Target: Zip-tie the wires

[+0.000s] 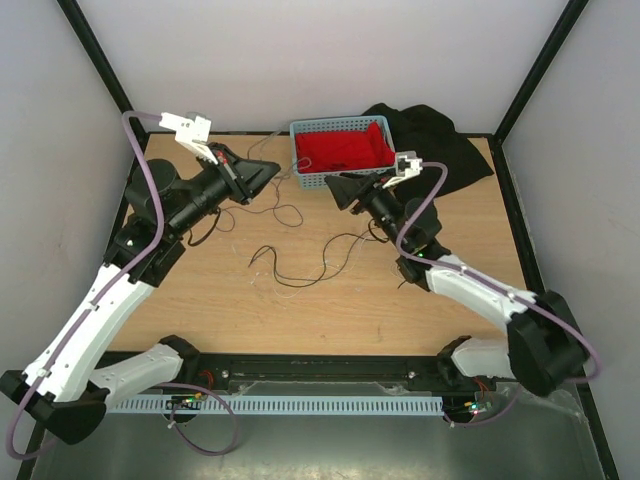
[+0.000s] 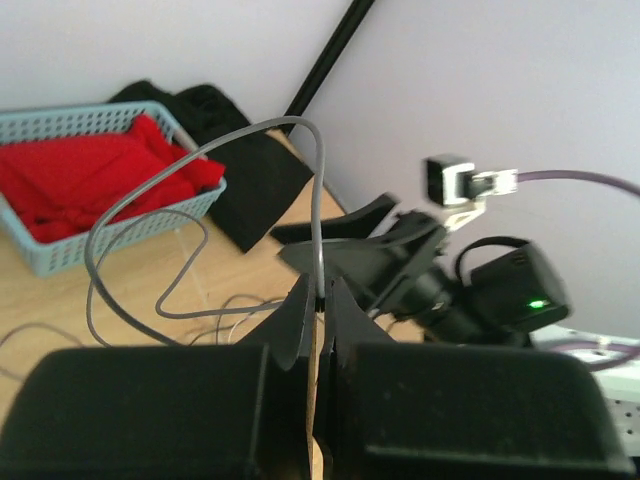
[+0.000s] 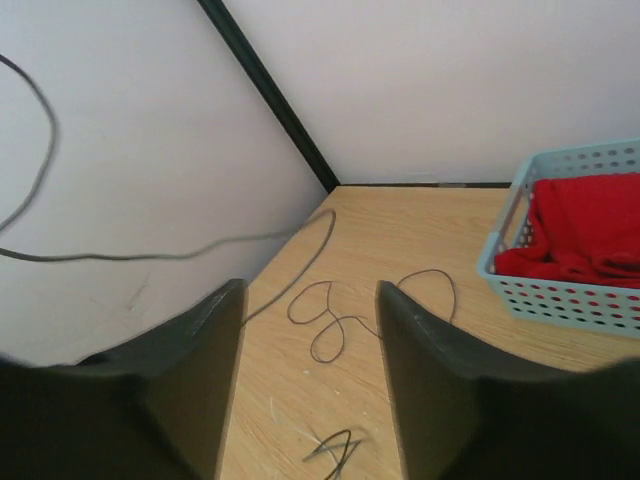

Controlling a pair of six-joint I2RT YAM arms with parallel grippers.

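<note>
A thin grey wire (image 2: 205,150) bends in a tall loop, and its strand runs down between the tips of my left gripper, which is shut on it. In the top view my left gripper (image 1: 272,172) hangs over the left back of the table. To its right, in front of the basket, is my right gripper (image 1: 335,190). In the right wrist view its fingers (image 3: 205,345) stand apart, with only background between them. A grey strand (image 3: 300,275) passes close to one fingertip; whether it touches cannot be told. Black wire (image 1: 310,280) lies across the mid-table. No zip tie can be made out.
A light blue basket (image 1: 302,180) with red cloth (image 1: 345,148) stands at the back. Black cloth (image 1: 440,150) lies to its right. Thin wire (image 1: 265,210) coils on the table's left half. The front of the tabletop (image 1: 230,320) is clear.
</note>
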